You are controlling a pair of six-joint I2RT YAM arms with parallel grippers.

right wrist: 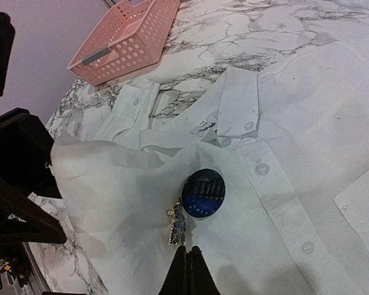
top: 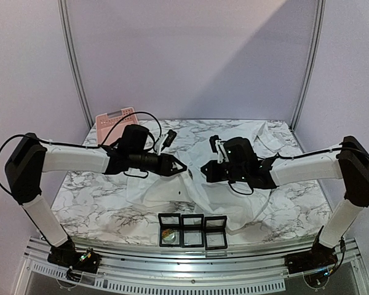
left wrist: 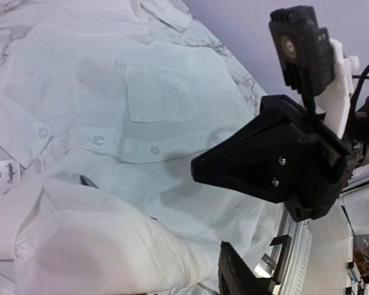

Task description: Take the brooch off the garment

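The white shirt lies on the table, one part raised in a fold by my left gripper. In the right wrist view that gripper's fingers stand spread, one outside the cloth and the other partly hidden behind it. A rhinestone brooch, seen nearly edge-on with gold showing, hangs on the fold beside a round dark-blue badge. My right gripper is shut with nothing between its fingers, its tips just below the brooch in view. From the left wrist view, the brooch is mostly hidden by the fold.
Three small black-framed boxes sit at the table's front edge, the left one holding a small gold-green item. A pink basket stands back left. Bare marble table shows at front left and right.
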